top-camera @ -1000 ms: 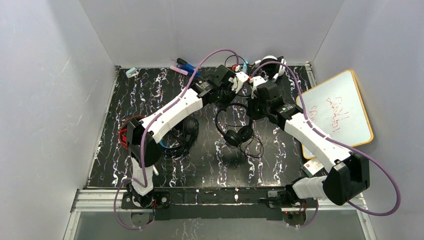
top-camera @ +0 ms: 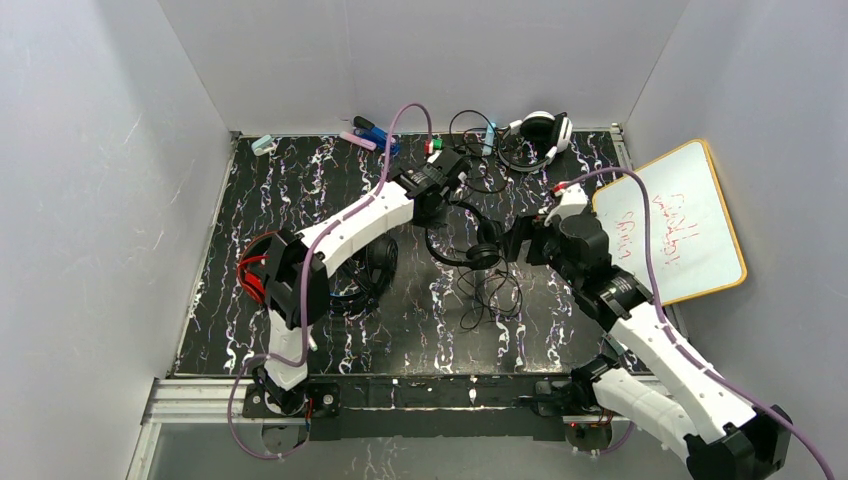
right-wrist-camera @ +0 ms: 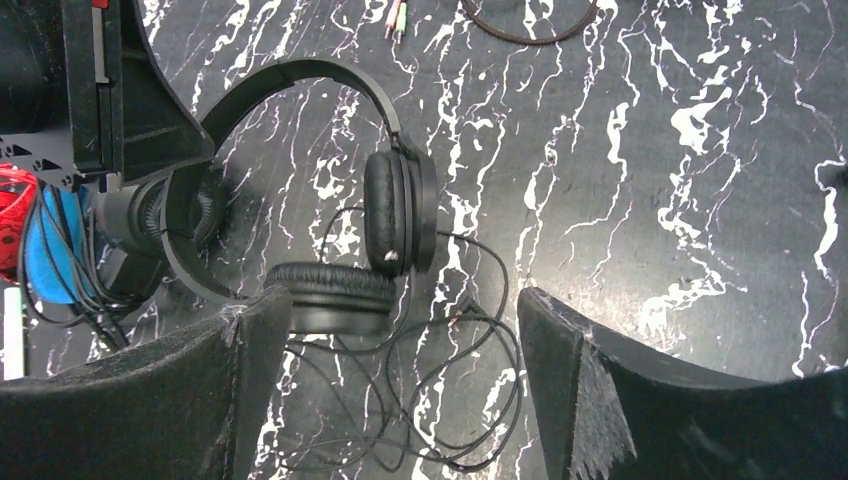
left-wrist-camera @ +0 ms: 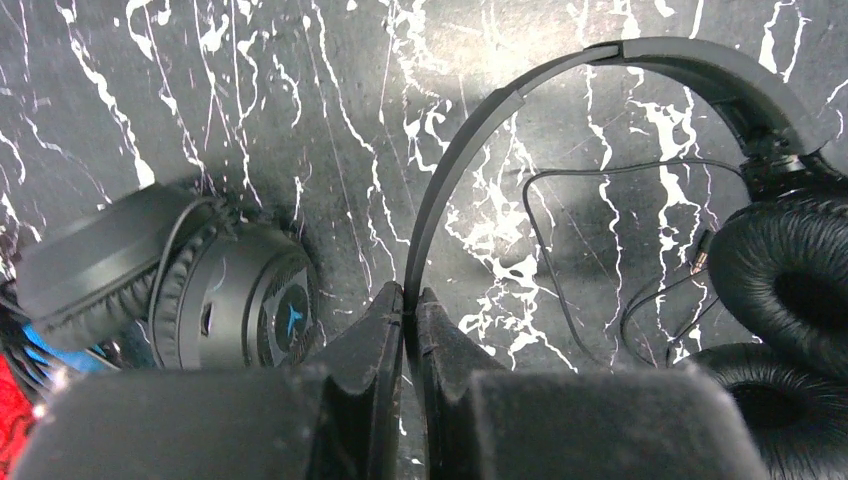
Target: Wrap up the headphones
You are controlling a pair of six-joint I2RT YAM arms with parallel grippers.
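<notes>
The black headphones (top-camera: pixel 482 256) are held up by their band in the middle of the table, pads hanging toward the right, with a thin cable (top-camera: pixel 490 300) looped below them. My left gripper is shut on the headband (left-wrist-camera: pixel 452 160), seen close in the left wrist view. My right gripper stands open to the right of the headphones, nothing between its fingers; in the right wrist view the earcups (right-wrist-camera: pixel 398 210) are just beyond it.
Other black headphones (top-camera: pixel 375 265) and a red-lined pair (top-camera: pixel 250 270) lie at the left. White headphones (top-camera: pixel 540 135) and pens sit along the back edge. A whiteboard (top-camera: pixel 670 220) leans at the right.
My right gripper has pulled back to the right, away from the headband. The left gripper has shifted slightly left, still holding the headphones, whose cups have swung a little.
</notes>
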